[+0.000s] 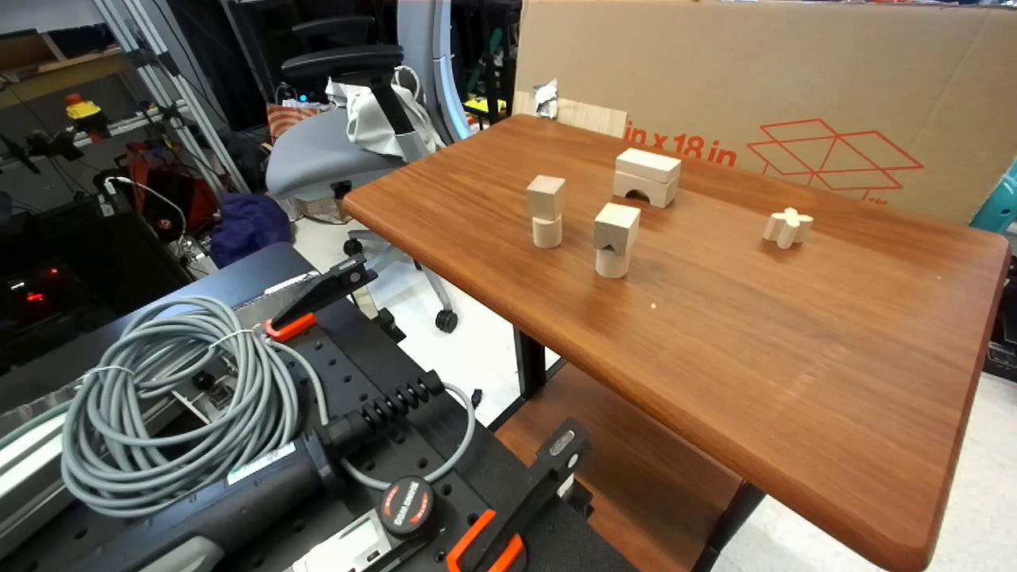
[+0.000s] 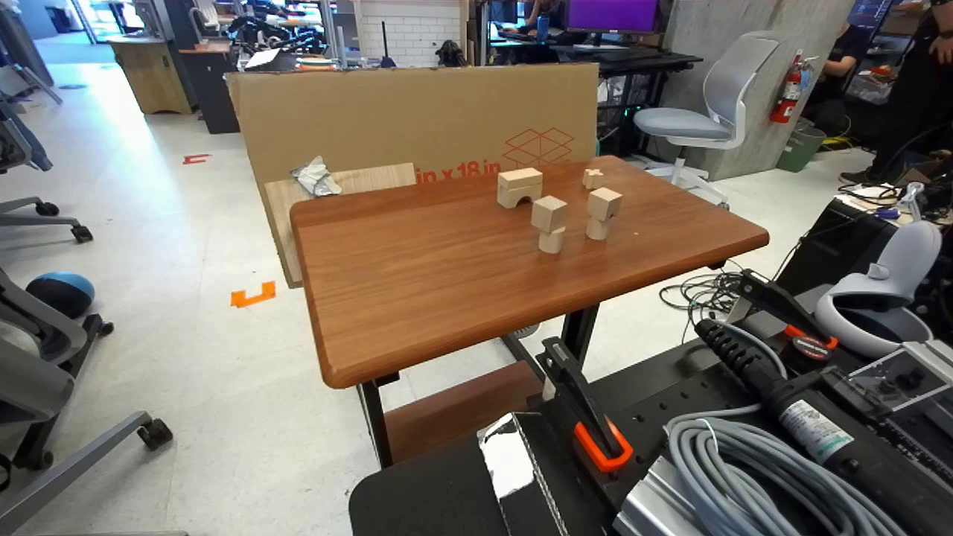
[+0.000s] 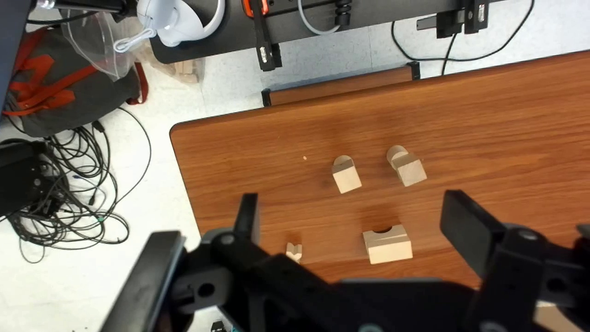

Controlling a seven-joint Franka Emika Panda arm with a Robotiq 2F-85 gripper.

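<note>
Wooden blocks stand on the brown table. One cube rests on a short cylinder; a second, notched block tops another cylinder. Behind them a flat rectangular block lies on an arch block. A small cross-shaped block sits apart, towards the table's far edge. My gripper appears only in the wrist view, high over the table. It is open, its black fingers wide apart, and nothing is held between them.
A large cardboard sheet stands upright along the table's far side. Clamps and a coiled grey cable occupy the black bench in front. Much of the tabletop is bare.
</note>
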